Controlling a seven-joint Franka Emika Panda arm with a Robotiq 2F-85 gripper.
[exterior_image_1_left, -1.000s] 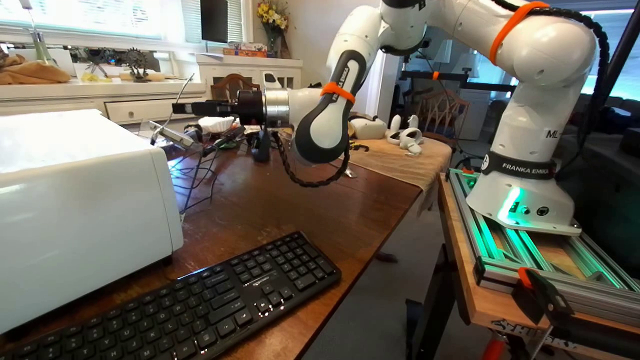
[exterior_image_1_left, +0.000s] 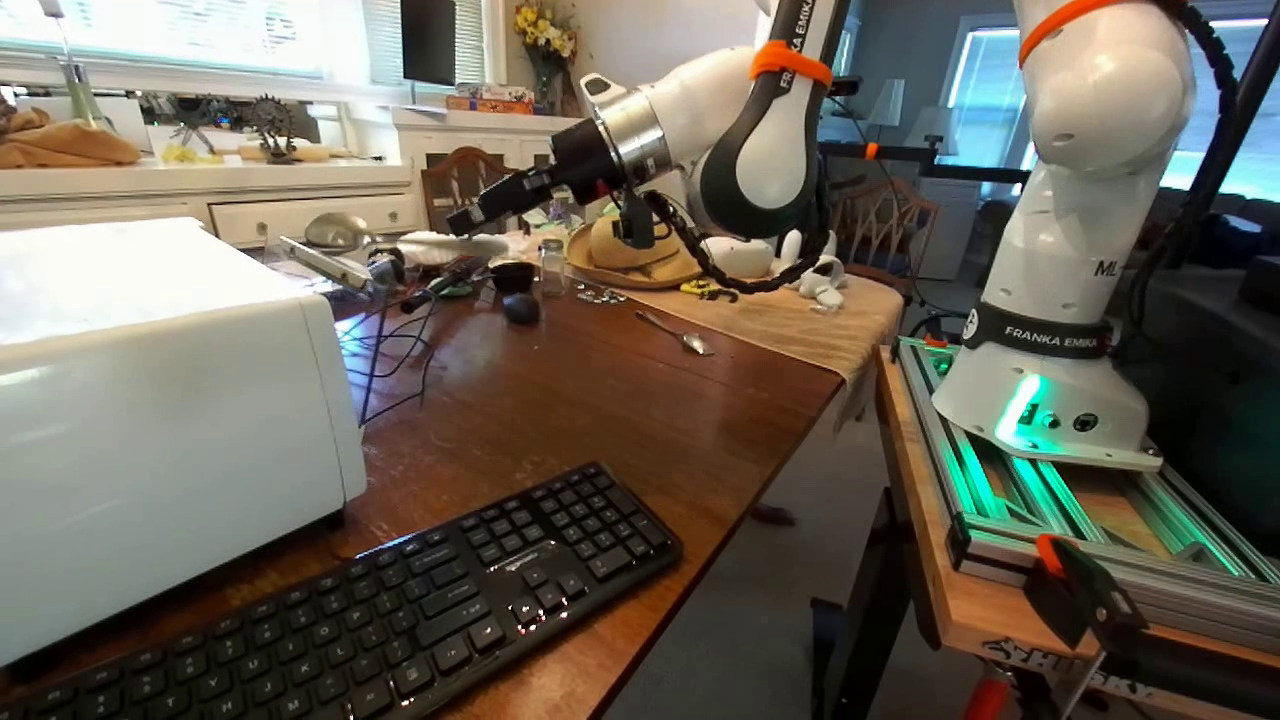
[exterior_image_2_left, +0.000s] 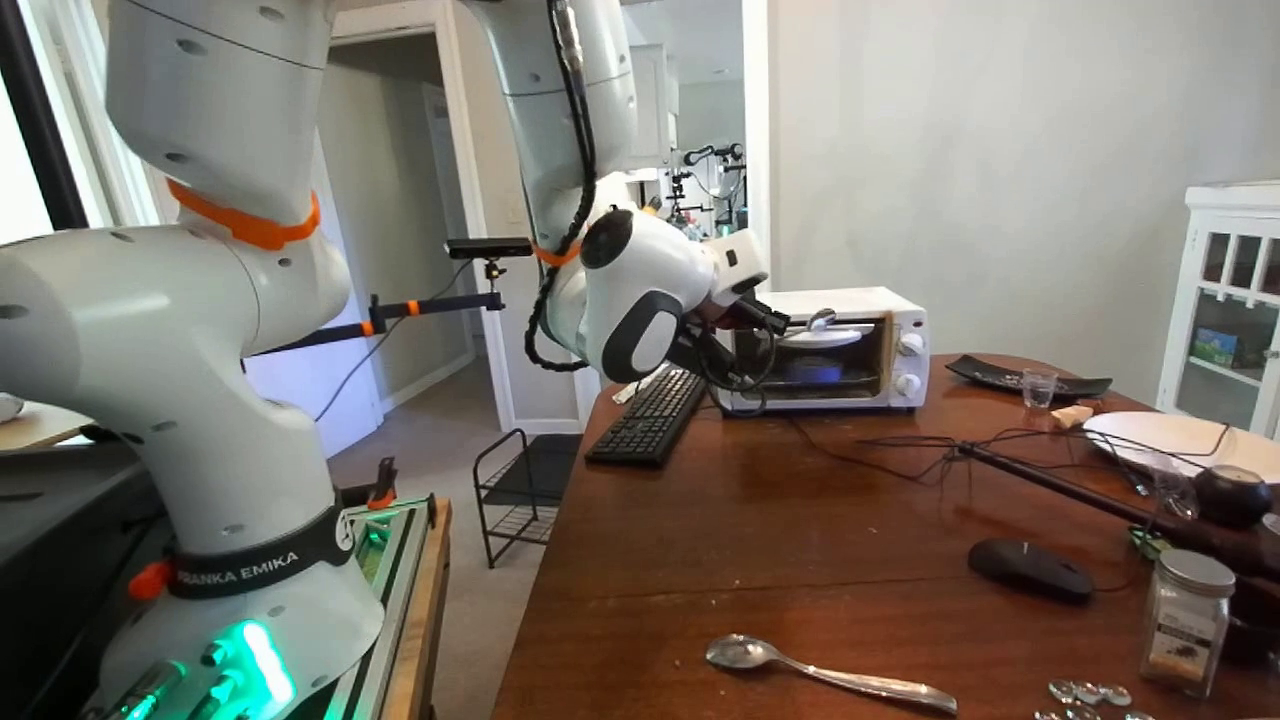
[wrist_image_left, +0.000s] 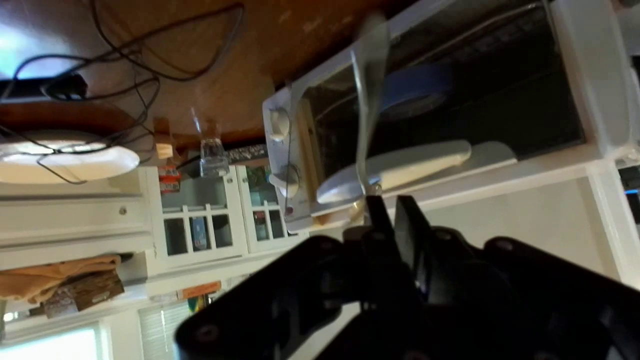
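A silver spoon (wrist_image_left: 369, 78) is loose in the air just below my gripper, which is shut. In the wrist view the spoon is blurred and stands in front of the toaster oven. Exterior view 1 shows its bowl (exterior_image_1_left: 339, 230) out to the left of the gripper (exterior_image_1_left: 459, 223), above table height. The white toaster oven (exterior_image_2_left: 902, 322) faces the table, with a white handle (wrist_image_left: 420, 165) across its dark glass front. From exterior view 2, the gripper (exterior_image_2_left: 777, 319) and the spoon's bowl (exterior_image_2_left: 822, 319) appear near that handle; the exact gap cannot be told.
Another spoon (exterior_image_2_left: 828, 677) lies on the table near a black mouse (exterior_image_2_left: 1029, 569) and a glass jar (exterior_image_2_left: 1188, 622). A black keyboard (exterior_image_1_left: 480, 588) lies beside the oven. Black cables and a stand (exterior_image_2_left: 1056, 482) cross the right side. The middle of the table is clear.
The arm has swung back from the oven side, toward the right in exterior view 1, and the gripper now tilts downward. The spoon has turned from pointing up to reaching out leftward.
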